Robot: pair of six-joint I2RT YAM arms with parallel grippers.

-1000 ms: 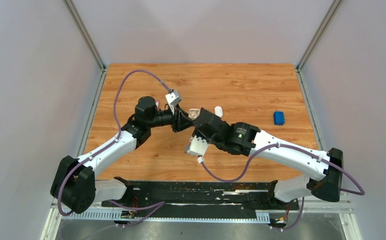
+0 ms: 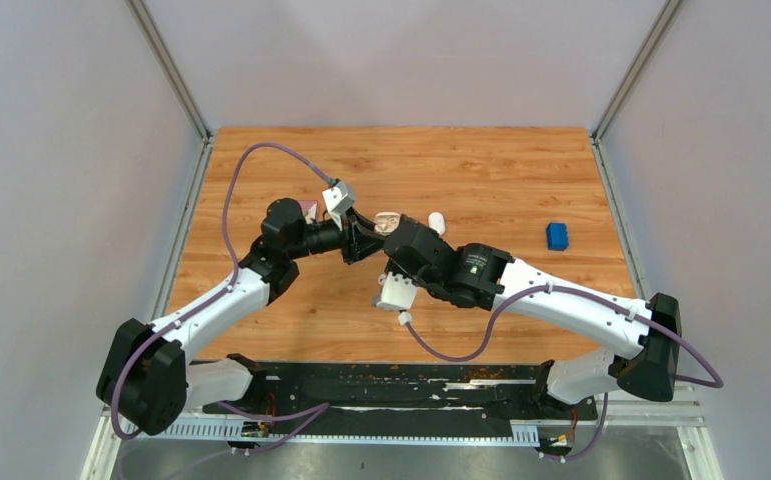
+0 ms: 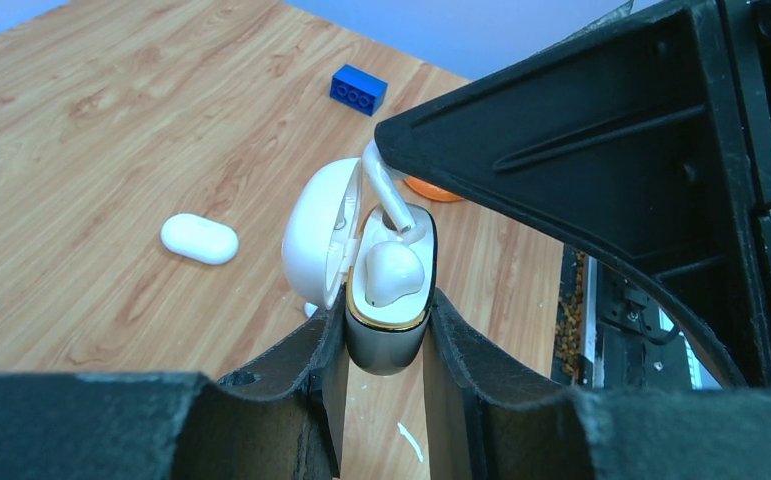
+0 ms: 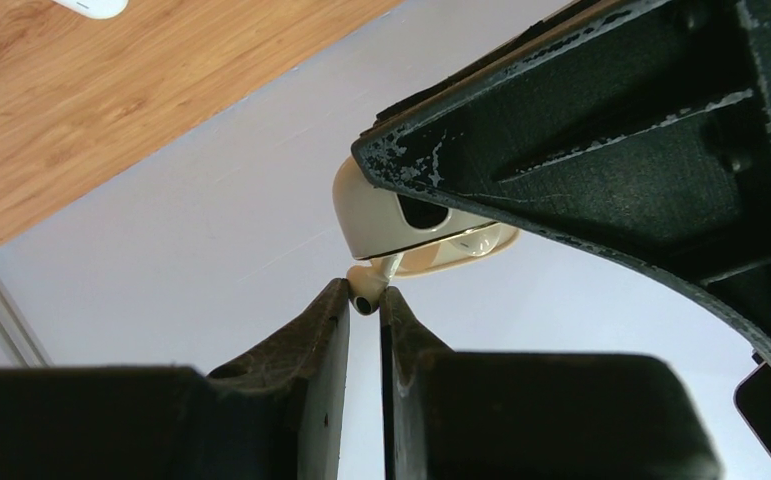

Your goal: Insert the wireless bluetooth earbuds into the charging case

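Note:
The white charging case (image 3: 306, 230) has its lid swung open, and my left gripper is shut on its rounded silver-grey base. A rounded white earbud (image 3: 393, 272) shows in the case's near side. Another earbud (image 3: 388, 190) has its stem slanting into the case, its upper end beside the dark finger of the right arm. In the right wrist view, this earbud (image 4: 365, 288) lies between the tips of my right gripper, just below the case (image 4: 381, 220). The fingers are close around it; whether they grip it is unclear. From above, the right arm covers most of this.
A white oval object (image 2: 436, 223) lies on the table just beyond the grippers. The blue brick (image 2: 557, 236) is off to the right. An orange object (image 3: 431, 190) shows partly behind the right finger. The table's back is clear.
The left arm has shifted slightly left, and the right arm with it. The table objects have stayed put.

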